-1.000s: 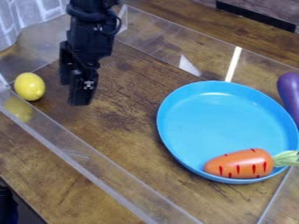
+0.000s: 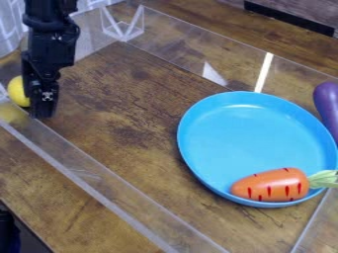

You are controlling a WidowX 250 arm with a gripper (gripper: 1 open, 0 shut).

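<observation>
My black gripper [image 2: 38, 94] is at the left side, lowered around a yellow lemon-like object [image 2: 19, 91] beside the clear wall. The fingers partly cover the yellow object, and I cannot tell whether they are closed on it.
A blue plate [image 2: 238, 133] on the right holds a toy carrot [image 2: 271, 186] at its front edge. A purple eggplant-like object [image 2: 326, 107] is at the far right. Clear plastic walls border the wooden surface [image 2: 126, 119], whose middle is bare.
The gripper has moved left from open floor to the yellow object, which it now partly hides. The plate, carrot and purple object have not moved.
</observation>
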